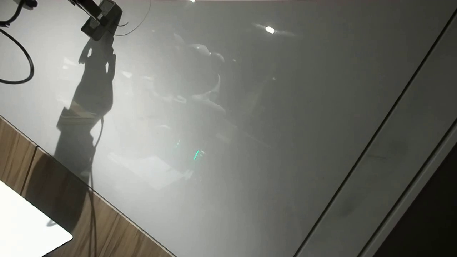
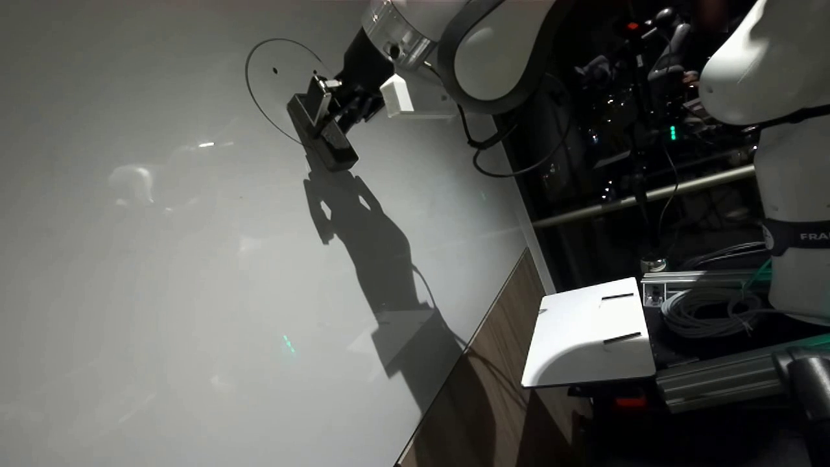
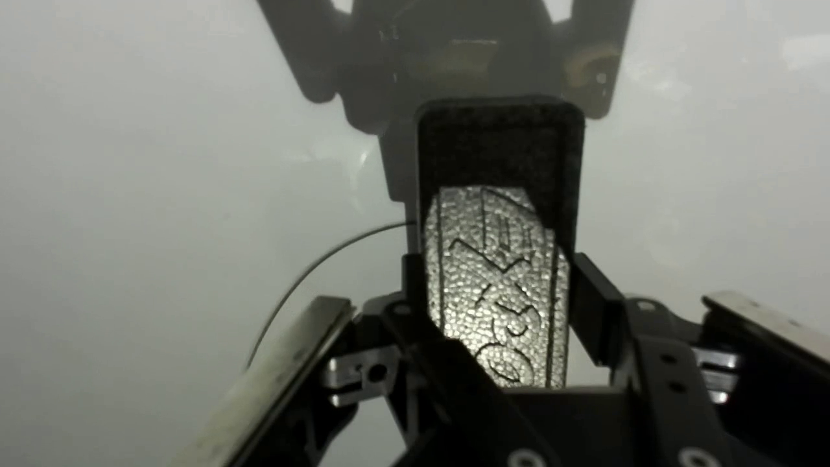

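A dark, block-shaped eraser (image 3: pixel 502 144) with a silvery, textured, marked back is clasped between the fingers of my gripper. In exterior view 2 the eraser (image 2: pixel 336 155) appears against the whiteboard (image 2: pixel 194 272), over one side of a thin drawn circle (image 2: pixel 247 74). A small dark dot (image 2: pixel 274 71) shows inside that circle. From exterior view 1, the eraser (image 1: pixel 95 30) is at the top left, with part of the circle's line (image 1: pixel 137 28) and a short inner stroke (image 1: pixel 123 25) beside it. Whatever lies under the eraser is hidden.
Wood panelling (image 1: pixel 115 222) borders the whiteboard's lower edge. A white panel (image 2: pixel 587 335) juts out near it. The arm casts a long shadow (image 1: pixel 96 85) on the board. Most of the glossy surface is clear, with reflections. A black cable (image 1: pixel 30 68) loops at the left.
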